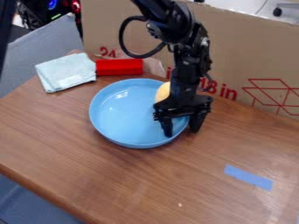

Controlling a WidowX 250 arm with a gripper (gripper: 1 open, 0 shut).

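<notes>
The black gripper (181,119) is low over the right rim of a blue plate (122,114), its fingertips down at the plate's edge. A yellow round object (163,91) sits at the plate's back right, mostly hidden behind the gripper. Whether the fingers are open or shut, or have anything between them, I cannot tell.
A red block (118,66) lies behind the plate, and a folded pale cloth (66,73) is at the back left. A cardboard box (257,66) walls the back. Blue tape (249,178) marks the right of the wooden table, whose front is clear.
</notes>
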